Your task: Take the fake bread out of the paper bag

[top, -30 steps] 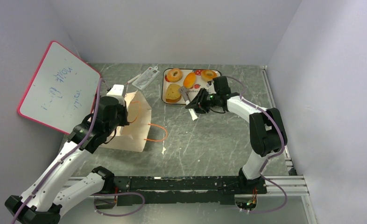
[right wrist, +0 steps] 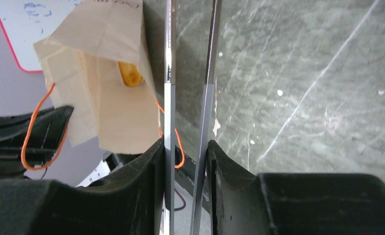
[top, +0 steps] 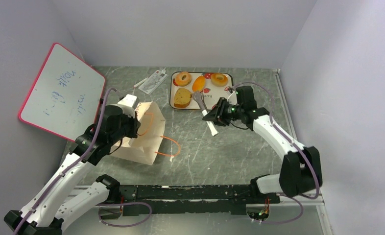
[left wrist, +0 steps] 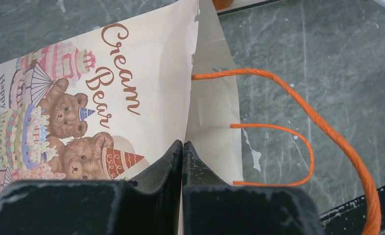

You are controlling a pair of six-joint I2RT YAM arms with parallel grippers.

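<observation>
The paper bag (top: pixel 144 147) with orange rope handles lies on the left of the table, mouth toward the right. My left gripper is shut on its upper edge, the printed Cream Bear side visible. In the right wrist view an orange-yellow bread (right wrist: pixel 131 73) shows inside the bag (right wrist: pixel 127 117). My right gripper holds a long pair of metal tongs (right wrist: pixel 169 103) with white lower sections, pointing forward over bare table to the right of the bag; their two arms stand slightly apart.
A tray (top: pixel 215 103) with several breads sits at the back centre. A flat package (top: pixel 153 82) lies left of it. A whiteboard (top: pixel 58 93) leans at the left. The centre front of the table is clear.
My right arm has moved toward the front with the tongs. My left gripper and the bag have shifted slightly toward the right and front.
</observation>
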